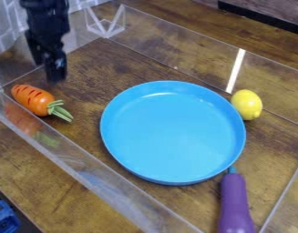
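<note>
My black gripper [51, 56] hangs blurred at the top left, above and behind an orange toy carrot [35, 98] with green leaves, apart from it. Its fingers look spread and point down, with nothing visible between them. The carrot lies on the wooden surface to the left of a large blue plate [173, 132].
A yellow lemon [246, 104] lies right of the plate, and a purple eggplant-like toy [232, 202] at the lower right. Clear plastic walls [102, 196] edge the area. The wood behind the plate is bare.
</note>
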